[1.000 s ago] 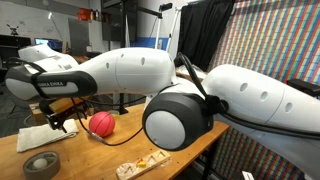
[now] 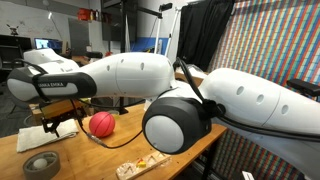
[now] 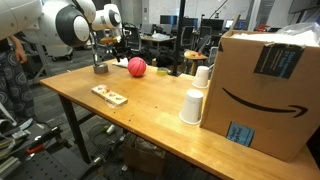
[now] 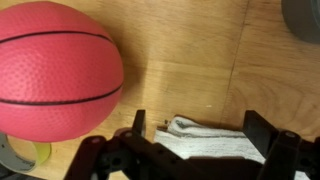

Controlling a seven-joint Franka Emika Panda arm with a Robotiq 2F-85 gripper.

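In the wrist view my gripper stands open, its two dark fingers wide apart and nothing held between them. Below its fingertips, a crumpled white cloth (image 4: 205, 143) lies on the wooden table, partly hidden by the gripper body. A red ball (image 4: 58, 72) with dark grooves rests to the left of the fingers. At the upper right corner is part of a dark grey ring (image 4: 303, 18), which looks like a tape roll (image 2: 40, 165) in exterior view 1. There, the gripper (image 2: 66, 127) hangs over the cloth (image 2: 38, 140), with the ball (image 2: 102, 123) beside it.
A small wooden board (image 3: 109, 95) lies near the table's front edge. White cups (image 3: 191, 106) and a large Amazon box (image 3: 262, 100) occupy the near right end in exterior view 2. Bare tabletop (image 3: 150, 102) stretches between board and cups.
My gripper appears slightly lower over the cloth than a second ago. The ball, cloth, tape roll and board have not moved.
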